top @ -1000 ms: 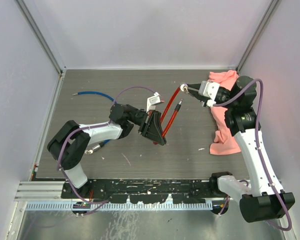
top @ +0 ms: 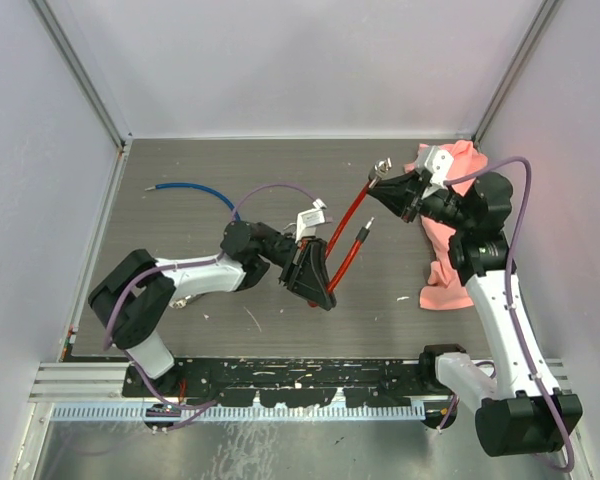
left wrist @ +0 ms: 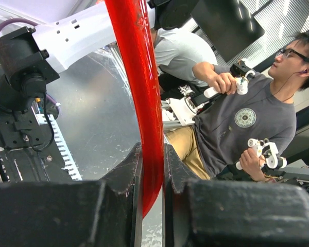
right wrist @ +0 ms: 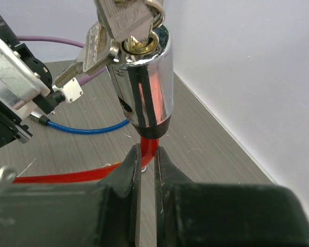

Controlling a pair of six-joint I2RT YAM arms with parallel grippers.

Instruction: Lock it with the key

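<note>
A red cable lock (top: 349, 219) is held between both arms. My left gripper (top: 323, 292) is shut on its folded bend, and in the left wrist view the glossy red cable (left wrist: 139, 77) passes between the fingertips. From that fold, the free end with its metal pin (top: 366, 228) points up and toward the lock head. My right gripper is shut on the red cable close under the chrome lock cylinder (right wrist: 147, 92). Keys (right wrist: 127, 20) on a ring sit at the brass keyhole on top of the cylinder. The pin end stands apart from the cylinder.
A blue cable lock (top: 195, 187) lies on the left of the table, partly under the left arm. A pink cloth (top: 445, 285) lies along the right side. Bare table (top: 400, 330) shows at the front right.
My right gripper has swung round and shifted slightly right, tilting the lock head. The left gripper has edged slightly right and toward the front, carrying the fold and pin end along.
</note>
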